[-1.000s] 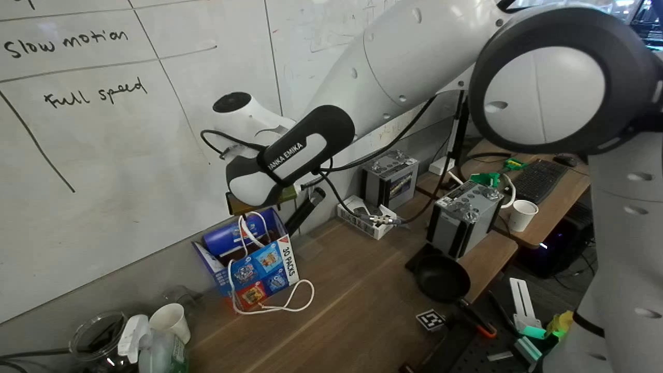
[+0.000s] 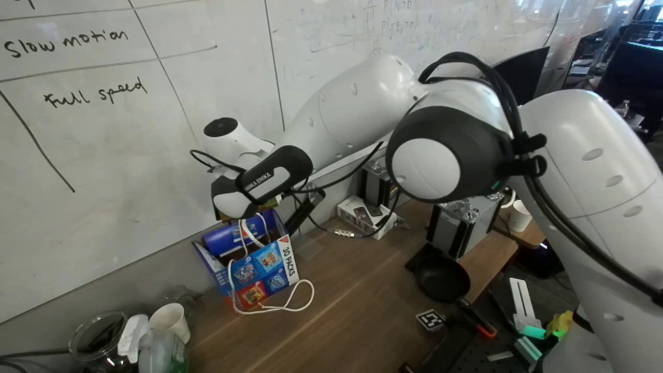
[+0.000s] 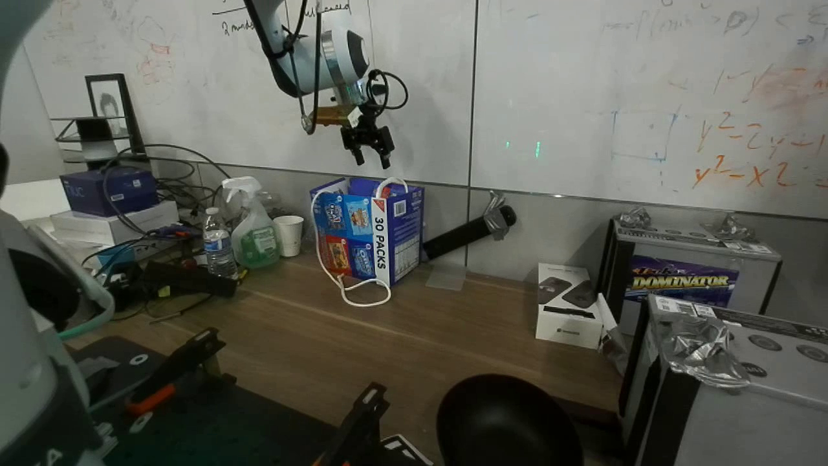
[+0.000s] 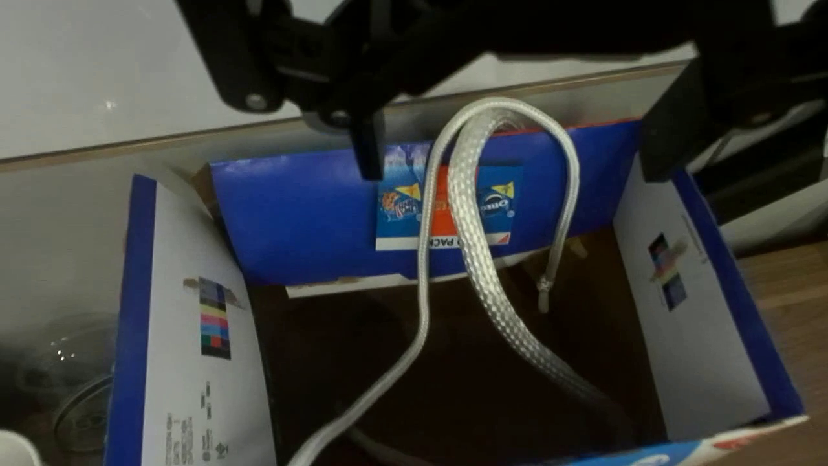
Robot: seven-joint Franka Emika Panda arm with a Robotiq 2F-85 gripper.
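Note:
The blue snack box (image 3: 405,230), open at the top, stands on the table against the whiteboard wall. A white rope (image 4: 469,206) loops up out of the box, and part of it hangs over the front onto the table. Above the box hangs my gripper (image 3: 372,160), its fingers open and nothing between them. From the wrist view, one finger (image 4: 366,147) shows left of the rope loop and the other to its right, both apart from it. The inside bottom of the box is too dark to make out.
A paper cup (image 3: 288,235) and a spray bottle (image 3: 257,233) stand left of the box. To its right, a black cylinder (image 3: 466,235) leans on the wall. A black pan (image 2: 442,277) sits by the near edge; the middle of the table (image 2: 354,286) is clear.
In exterior view 1 the arm has swung toward the wall and its hand has shifted left and slightly farther back over the box. The box and rope look unmoved.

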